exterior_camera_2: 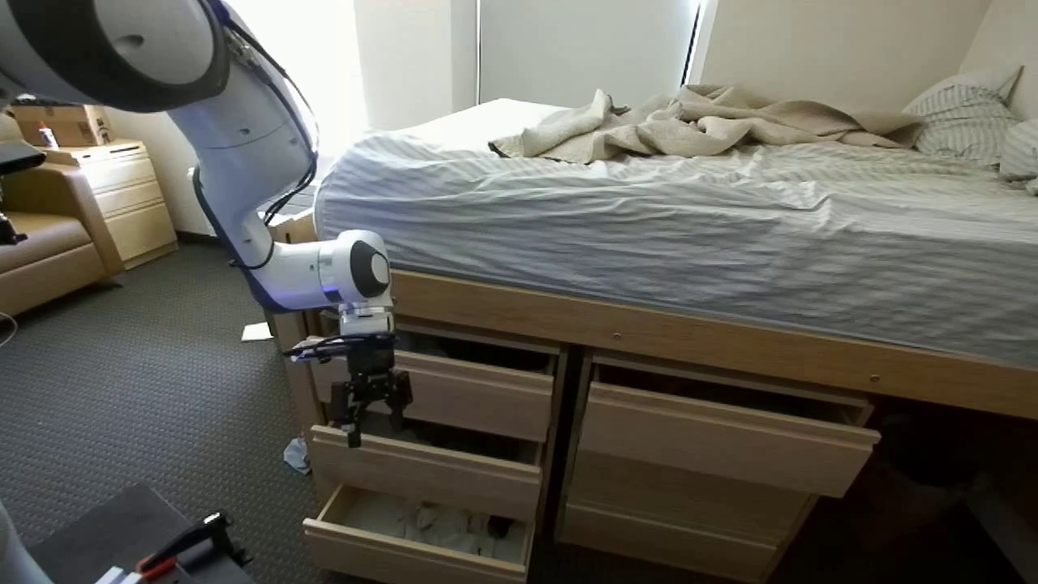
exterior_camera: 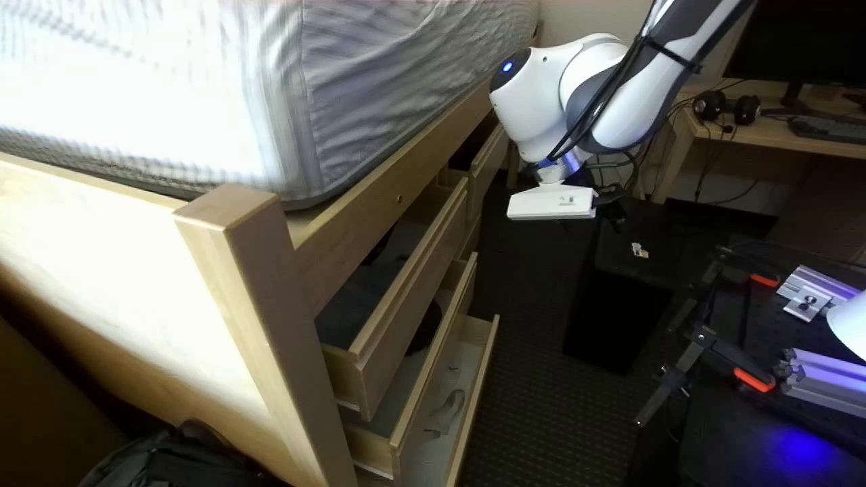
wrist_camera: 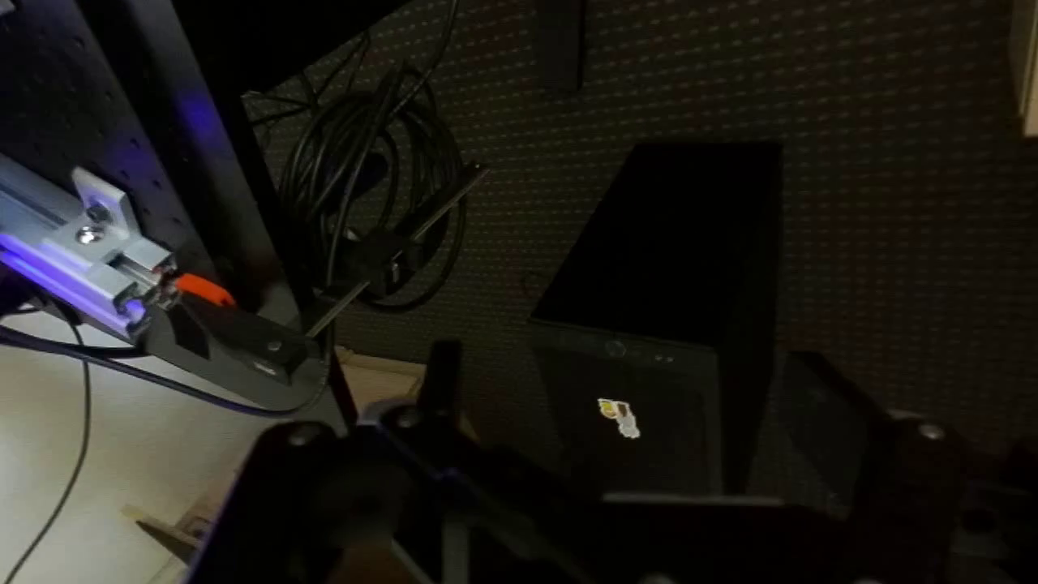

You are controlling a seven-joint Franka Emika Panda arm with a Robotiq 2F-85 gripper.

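My gripper [exterior_camera_2: 374,418] hangs in front of the left column of bed drawers in exterior view 2. Its fingers stand wide apart with nothing between them; the wrist view shows the same dark gripper over open floor and a black box. In that left column the top drawer [exterior_camera_2: 486,391], middle drawer [exterior_camera_2: 428,469] and bottom drawer [exterior_camera_2: 409,556] are all pulled out, the bottom one holding pale items. The right column's upper drawer [exterior_camera_2: 720,438] is part way out too. In exterior view 1 the white camera [exterior_camera: 560,202] on the wrist hides the fingers.
A black box [exterior_camera: 621,296] with a sticker stands on the carpet. Beside it is the black worktable [exterior_camera: 731,446] with clamps and metal profiles. Coiled cables [wrist_camera: 375,185] lie below the table. The bed post [exterior_camera: 252,325] borders the drawers; carpet between drawers and box is clear.
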